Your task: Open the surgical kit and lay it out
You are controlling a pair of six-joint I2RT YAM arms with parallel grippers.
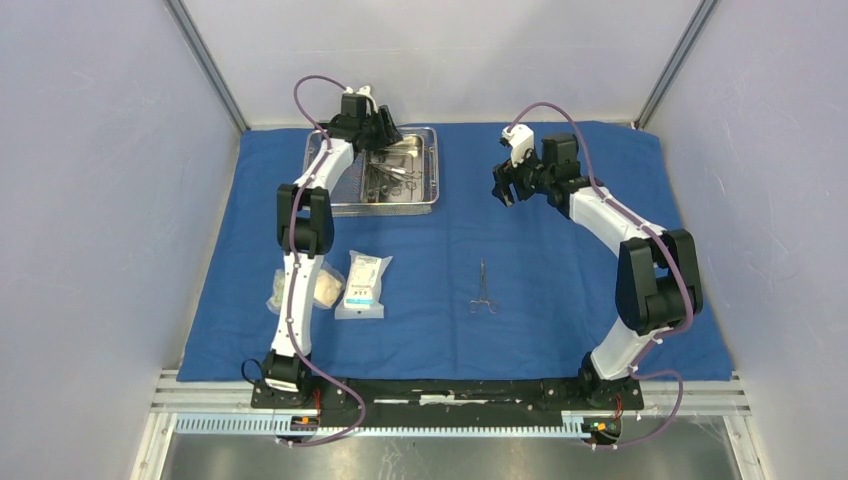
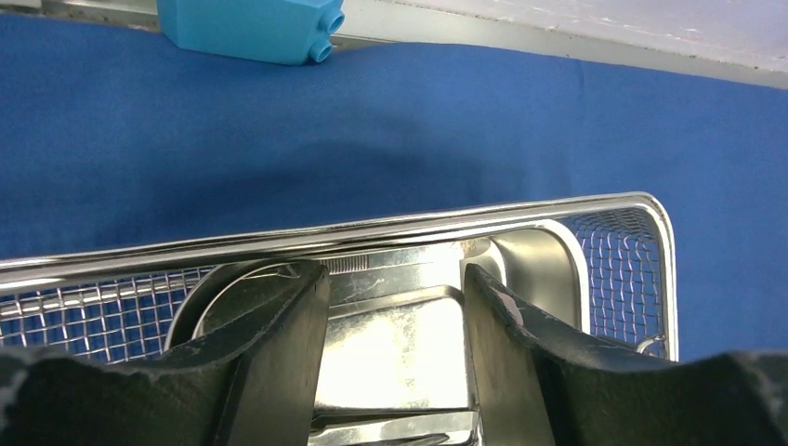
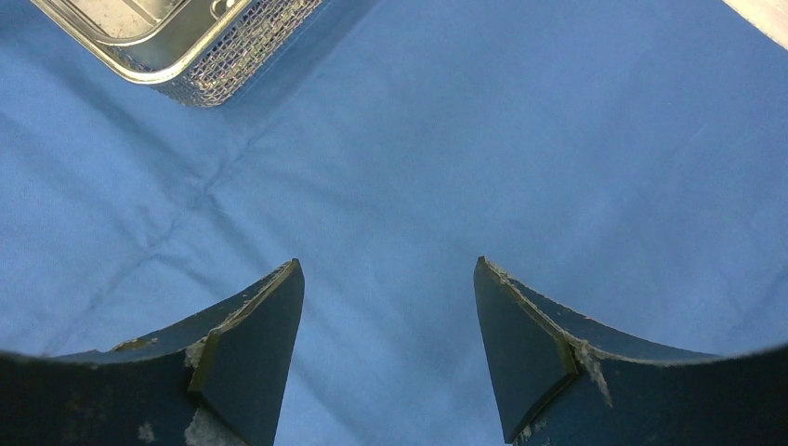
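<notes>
A wire-mesh metal tray point(image 1: 387, 209) stands at the back left on the blue cloth, with an inner steel tray point(image 2: 544, 269) holding several metal instruments point(image 1: 390, 173). Over the tray's back edge is my left gripper point(image 1: 391, 132); its fingers are open and nothing is held between them. In the left wrist view, an instrument's shiny metal end point(image 2: 400, 429) shows low between the fingers. My right gripper point(image 1: 506, 196) hangs over bare cloth to the right of the tray, fingers apart and empty. One scissor-handled clamp point(image 1: 483, 290) lies alone on the cloth at the front middle.
Near the left arm lie a white sealed package point(image 1: 362, 285) and a bag of pale material point(image 1: 328, 287), partly covered by that arm. A light-blue object point(image 2: 246, 28) sits behind the tray by the back wall. Cloth at right front is free.
</notes>
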